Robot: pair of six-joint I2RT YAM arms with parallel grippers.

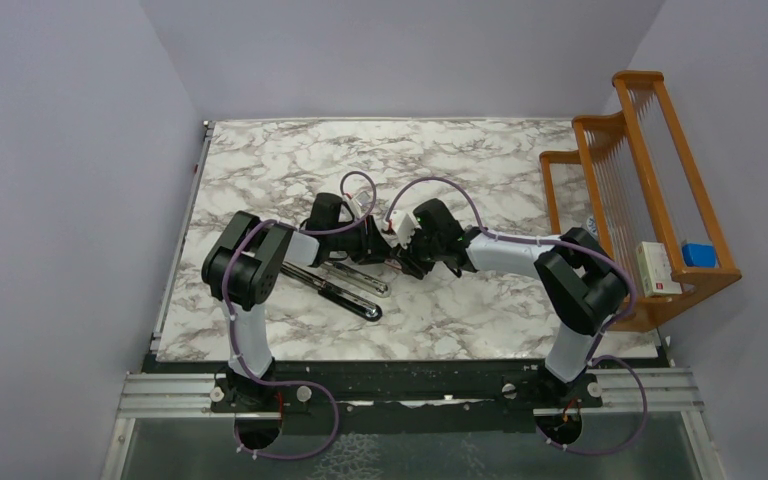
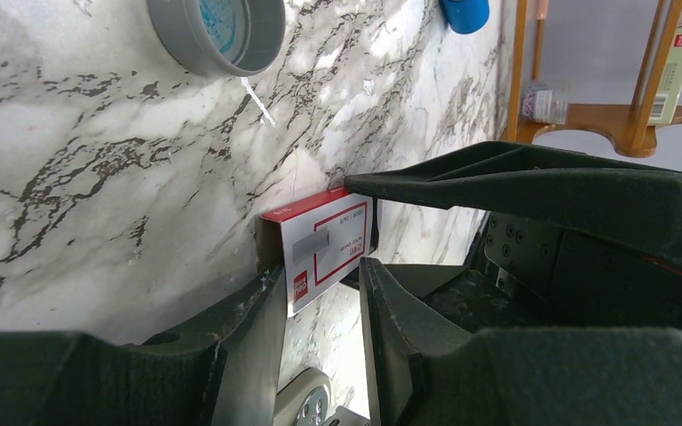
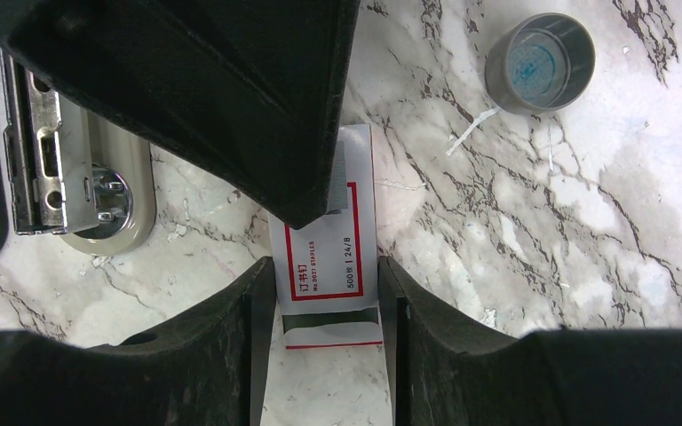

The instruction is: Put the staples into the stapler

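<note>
The small white-and-red staple box (image 3: 329, 266) is pinched between the fingers of my right gripper, one finger along each long side. A grey patch shows on its printed face. In the left wrist view the box (image 2: 337, 235) stands out from those fingers, one touching its red edge. My left gripper is partly open at the box's near end, a gap showing between its fingertips. Whether it touches the box cannot be told. The stapler lies opened on the marble table, its metal channel (image 3: 49, 160) and black arm (image 1: 350, 300) showing; the left arm covers part of it.
A small grey cup (image 3: 502, 75) stands behind the box, with a white scrap (image 3: 472, 130) beside it. To the right rises a wooden rack (image 1: 585, 160) holding a blue box (image 1: 699, 255) and a pale box (image 1: 654, 268). The front right of the table is clear.
</note>
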